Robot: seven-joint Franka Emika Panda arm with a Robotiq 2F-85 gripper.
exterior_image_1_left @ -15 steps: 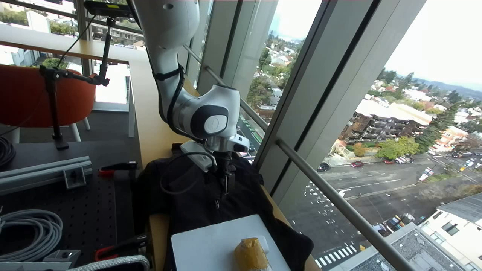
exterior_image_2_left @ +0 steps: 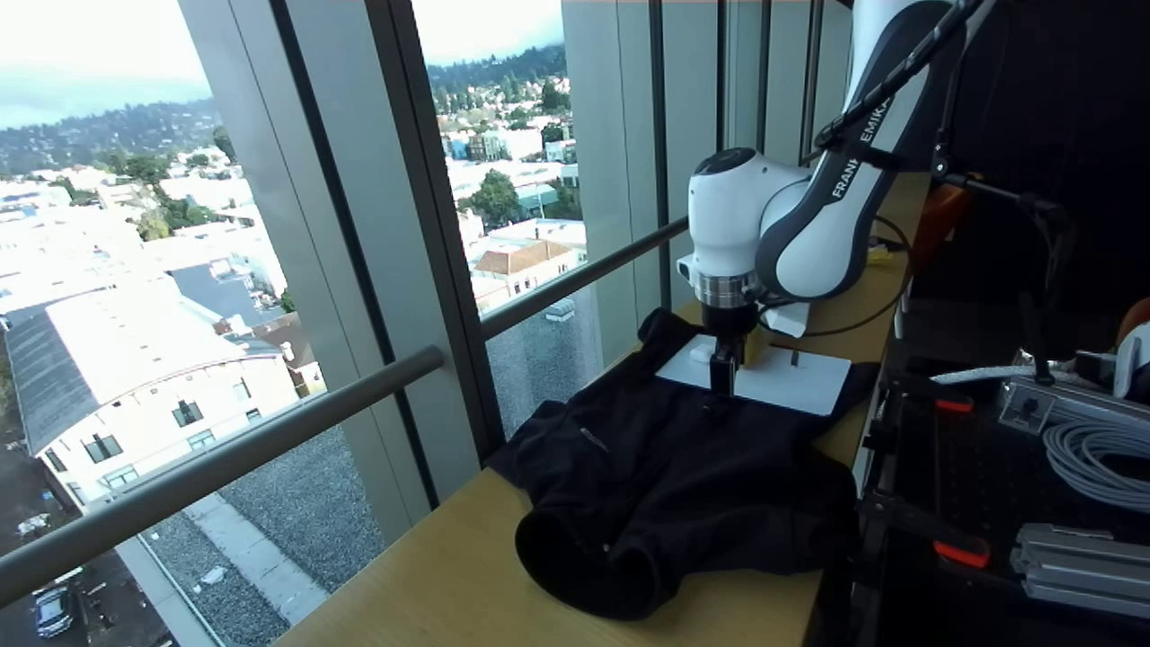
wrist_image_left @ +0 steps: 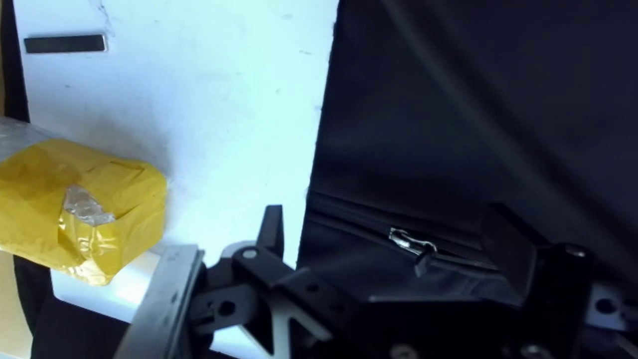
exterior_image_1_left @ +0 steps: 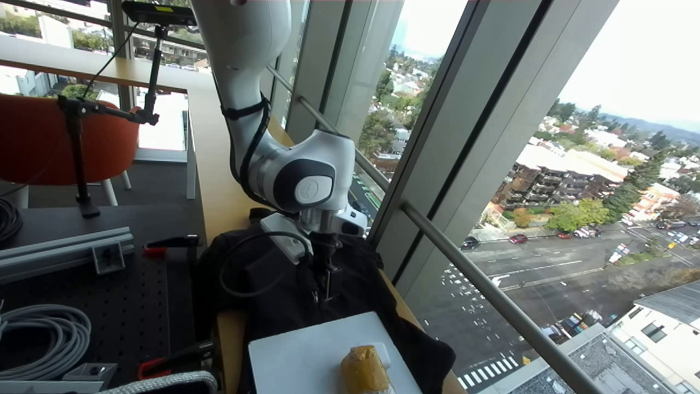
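Observation:
A black garment (exterior_image_2_left: 701, 474) is spread over the wooden table. In the wrist view a zipper crosses its dark cloth, with a silver zipper pull (wrist_image_left: 409, 240) on it. My gripper is open above the cloth, its fingers (wrist_image_left: 510, 242) wide apart on either side of the pull. The gap between them looks empty, and the pull appears to lie below it. Exterior view 1 has the gripper (exterior_image_1_left: 325, 294) low over the garment, just beyond the white board; whether the tips touch cloth, I cannot tell.
A white board (exterior_image_1_left: 302, 354) lies on the garment, bearing a yellow-wrapped block (exterior_image_1_left: 364, 369) and a small dark bar (wrist_image_left: 66, 44). Windows with a metal rail (exterior_image_1_left: 485, 285) run along one side. Opposite stands a black perforated cart (exterior_image_1_left: 141, 289) with cables and clamps.
The arm has lowered, bringing my gripper down closer to the garment and the zipper pull. The board and the yellow block stay where they were.

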